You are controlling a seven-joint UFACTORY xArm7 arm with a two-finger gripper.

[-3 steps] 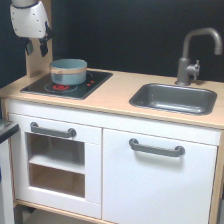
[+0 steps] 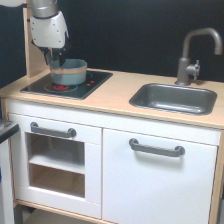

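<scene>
A light blue pot [image 2: 69, 75] stands on the black stovetop [image 2: 95, 82] at the back left of the toy kitchen counter. My white gripper [image 2: 57, 57] has its fingers down at the pot's upper left rim; whether they are open or shut on it is too small to tell.
A steel sink [image 2: 172, 98] with a faucet [image 2: 187, 60] fills the right side of the wooden counter [image 2: 121, 87]. Below are white cabinet doors [image 2: 158, 180] and an open oven compartment. The middle of the counter is clear.
My gripper has moved right and down from above the left edge to the pot's rim. The pot shows no clear movement.
</scene>
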